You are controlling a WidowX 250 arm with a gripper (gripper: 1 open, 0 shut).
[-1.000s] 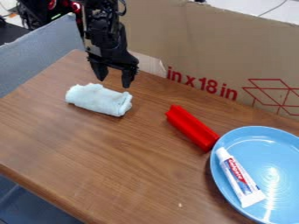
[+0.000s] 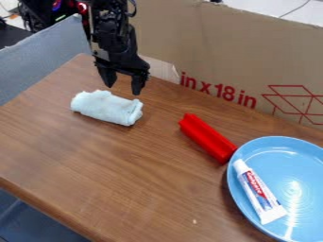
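My black gripper [image 2: 123, 82] hangs open over the back left of the wooden table, its fingers pointing down with nothing between them. Just below it, toward the front, lies a folded white cloth [image 2: 108, 108]. A red cylindrical object [image 2: 207, 137] lies at a slant right of the cloth. At the right a light blue plate [image 2: 294, 178] holds a white toothpaste tube [image 2: 259, 192] near its left side.
A cardboard panel [image 2: 228, 57] printed "in x 18 in" stands along the back of the table [image 2: 139, 180]. A grey padded edge borders the left. The middle and front of the table are clear.
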